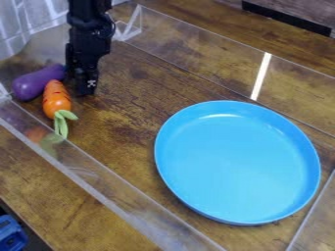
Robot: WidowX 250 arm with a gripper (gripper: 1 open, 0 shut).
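The dark gripper [81, 80] reaches down at the upper left, low over the wooden surface, just to the right of a purple eggplant [41, 80]. Its fingertips are dark and small, so whether they hold anything cannot be told. An orange carrot [57, 101] with a pale green top lies below the eggplant, near the left clear wall. A large blue plate [237, 162] sits at the right.
Clear plastic walls [92, 176] bound the work area. The wooden middle [144, 98] between the vegetables and the plate is free. A blue object [8, 233] is at the bottom-left edge, outside the wall.
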